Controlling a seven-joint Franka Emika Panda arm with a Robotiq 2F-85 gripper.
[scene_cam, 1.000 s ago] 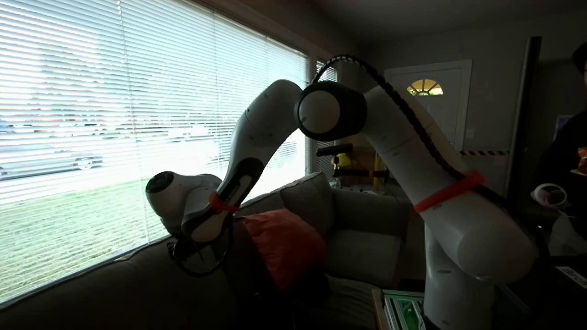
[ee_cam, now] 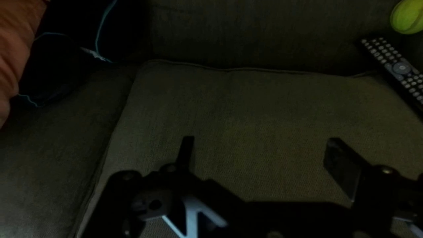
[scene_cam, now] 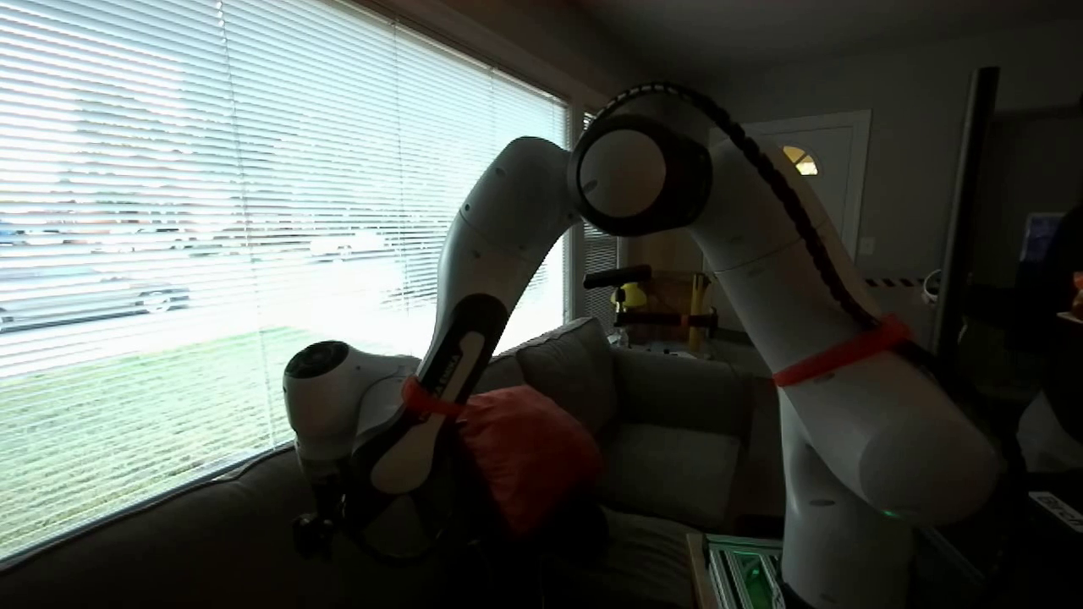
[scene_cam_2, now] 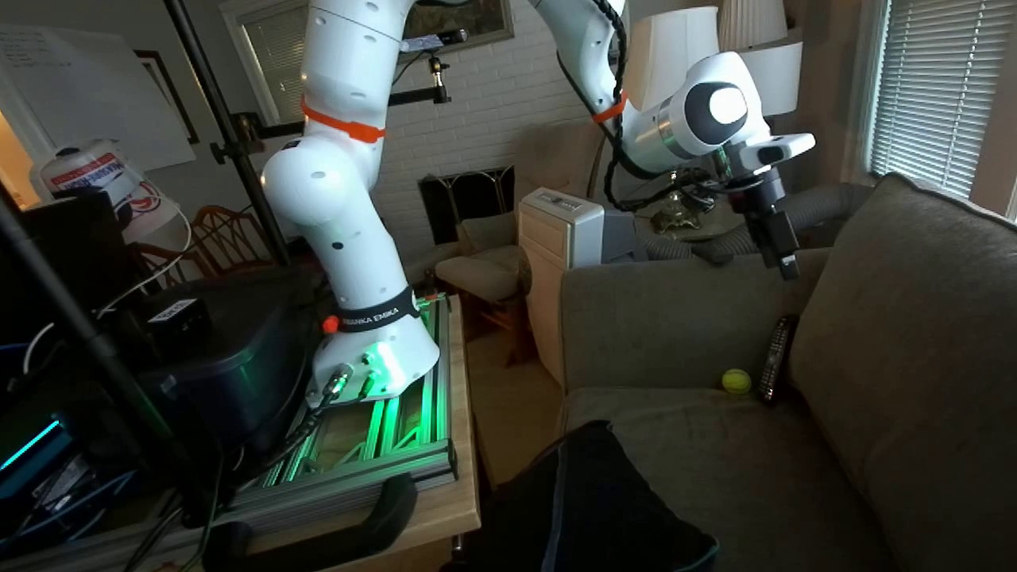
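My gripper is open in the wrist view, its two dark fingers wide apart with only bare couch cushion showing between and beyond them. In exterior view 2 the gripper hangs above the couch seat, short of the backrest. A black remote lies at the right edge of the wrist view, and a yellow-green ball is by its far end, cut off by the frame. From exterior view 2, the remote leans against the backrest with the ball beside it, both below the gripper.
A dark pillow with blue piping and an orange pillow occupy the wrist view's upper left. The couch armrest and backrest bound the seat. The middle cushion is clear.
The forearm and hand have swung lower and slightly to the right in exterior view 1, while the elbow has risen a little. The person at the right edge has shifted mostly out of view.
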